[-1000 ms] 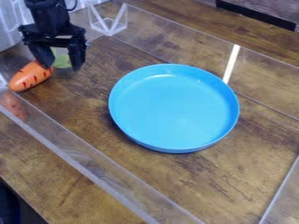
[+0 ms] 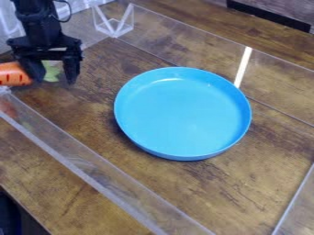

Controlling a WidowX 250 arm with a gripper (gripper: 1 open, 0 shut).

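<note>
My black gripper [image 2: 47,64] is at the upper left of the camera view, open, its fingers around or just over a pale green object [image 2: 51,72], which is partly hidden by them. An orange carrot-like object [image 2: 14,75] lies just left of the gripper at the frame's edge, partly covered. A large blue plate [image 2: 182,112] lies empty in the middle right of the wooden table.
Clear plastic barriers run along the lower left and the right edge. A white frame piece stands at the top left behind the gripper. The table [image 2: 123,50] is bare above and below the plate.
The gripper has shifted slightly left and lower since about a second ago, covering more of the orange object. The plate has not moved.
</note>
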